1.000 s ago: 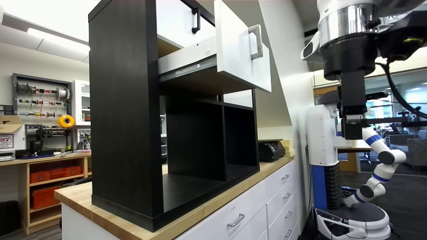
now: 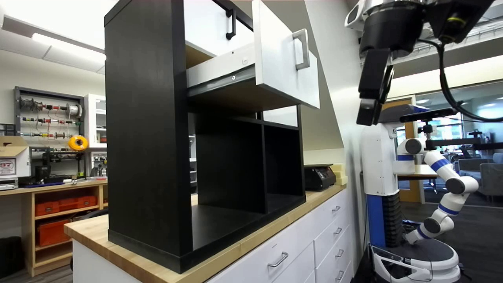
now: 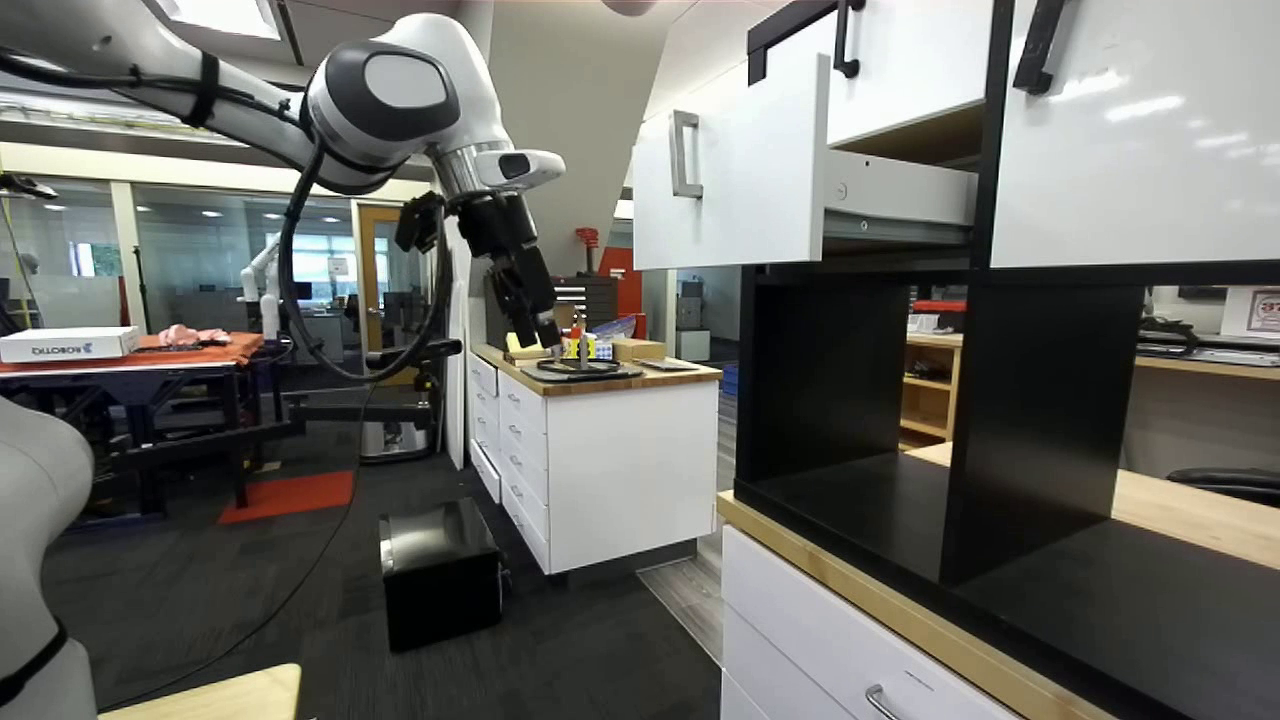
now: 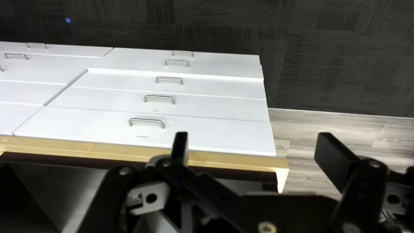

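Note:
In the wrist view my gripper is open, its black fingers wide apart with only floor and cabinet far beyond them. From outside, the gripper (image 3: pixel 542 334) hangs below the arm, pointing down, left of the pulled-out white drawer (image 3: pixel 750 180) and apart from it. The first exterior view has the gripper (image 2: pixel 370 111) at the upper right, in free air. That drawer (image 2: pixel 278 52) sticks out of the black shelf unit (image 2: pixel 144 132), its grey handle (image 2: pixel 301 48) on the front. The drawer's inside is hidden.
Empty black cubbies lie below the drawer. A white base cabinet (image 4: pixel 201 132) with several metal-handled drawers carries the wooden counter (image 2: pixel 235 245). Another counter with a dark device (image 2: pixel 319 177) stands farther back. Open air surrounds the gripper.
Over the last second the gripper has moved up and leftward in the first exterior view, and it has tilted. The drawer and shelf unit have stayed put.

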